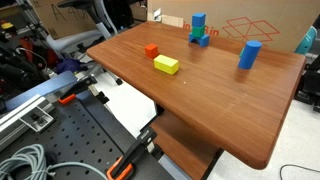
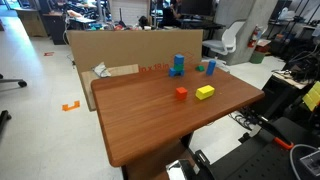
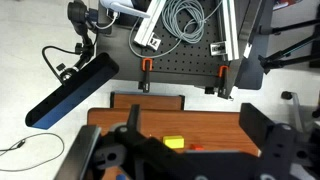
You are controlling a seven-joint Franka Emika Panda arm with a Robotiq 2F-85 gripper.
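Note:
A yellow block (image 1: 166, 65) lies on the wooden table (image 1: 215, 100), with an orange-red cube (image 1: 151, 50) close by it. Farther back stands a small stack with a blue piece (image 1: 198, 20) on top and blue-green pieces below. A blue cylinder (image 1: 249, 54) stands upright apart from the stack. My gripper is open, its dark fingers spread apart in the wrist view. Between and beyond them appear the yellow block (image 3: 174, 142) and part of the red cube (image 3: 197, 147), well away from the fingers. Nothing is held.
A cardboard panel (image 2: 130, 48) borders the table's back. The robot's dark base bench (image 3: 180, 70), with coiled cable (image 3: 185, 20) and orange-handled clamps (image 3: 146, 66), lies beside the table, a gap between. Much of the tabletop is bare.

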